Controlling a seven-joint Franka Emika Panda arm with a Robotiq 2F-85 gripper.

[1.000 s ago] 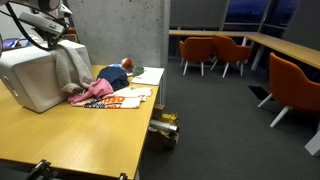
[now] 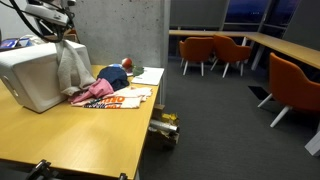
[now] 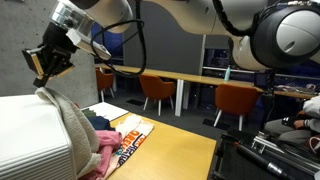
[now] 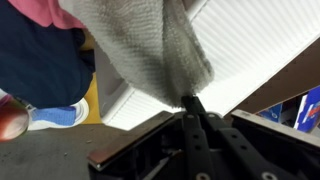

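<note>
A light grey cloth (image 3: 62,112) hangs over the side of a white box (image 3: 30,135), its top end reaching up to my gripper (image 3: 42,80). In the wrist view the grey cloth (image 4: 165,45) narrows toward the fingertips (image 4: 190,104), which are shut on its edge. Seen from exterior view 1, my gripper (image 2: 60,36) is just above the box's top edge, and the cloth (image 2: 72,68) drapes down toward the table. The exact pinch is small and partly hidden by the fingers.
Beside the box lie a pink cloth (image 2: 95,91), an orange-and-white patterned cloth (image 2: 122,100) and a dark blue cloth (image 2: 113,76). A red round object (image 2: 127,62) sits behind them. The front of the yellow table (image 2: 85,135) is clear.
My gripper has risen slightly and shifted a little to the right in exterior view 1, and the top of the grey cloth stands a bit higher. The other cloths have not moved.
</note>
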